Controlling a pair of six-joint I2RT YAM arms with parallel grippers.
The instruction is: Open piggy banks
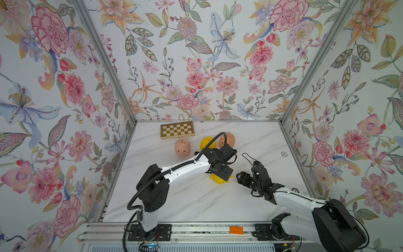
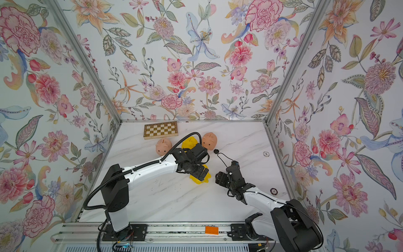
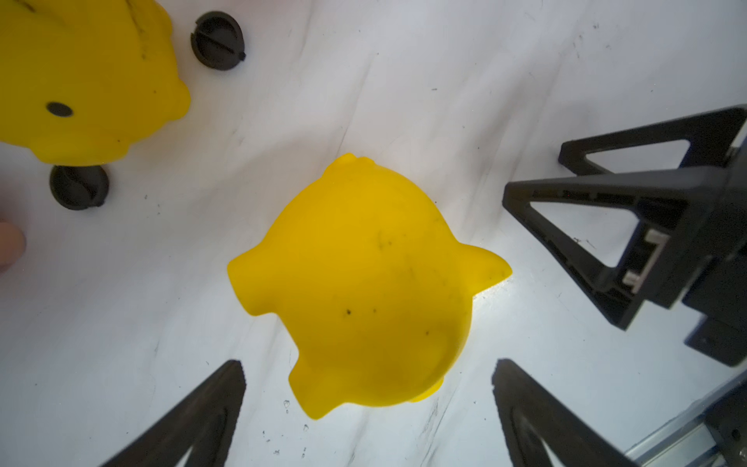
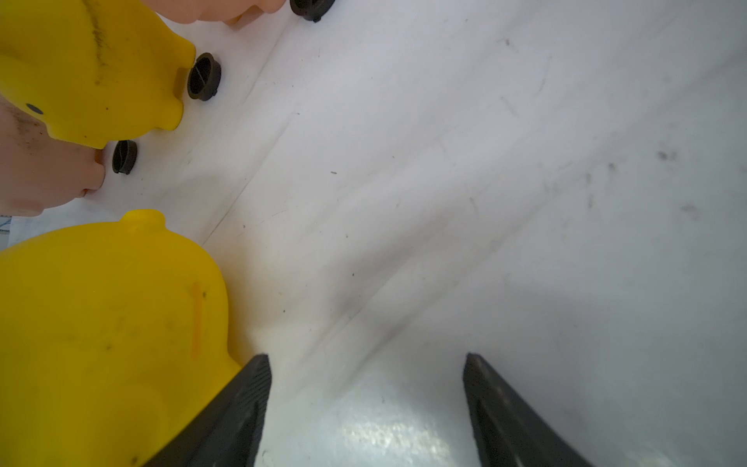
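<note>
In the left wrist view a yellow piggy bank (image 3: 373, 288) lies on the table, apart from both fingers (image 3: 210, 412) of my left gripper, which hangs open over it. My right gripper is off to the bank's right, parted, with only bare tabletop between its fingers; in its wrist view this yellow bank fills the lower left. Farther back stand another yellow bank (image 4: 101, 70), a pink bank (image 1: 182, 147) at left and a second pink bank (image 1: 227, 140) at right. Black round plugs (image 3: 218, 40) lie beside the far banks.
A checkered board (image 1: 177, 130) lies at the back left. The left arm (image 1: 189, 168) crosses above the table and hides part of the banks from above. Table surface (image 1: 268, 138) at the back right is otherwise clear.
</note>
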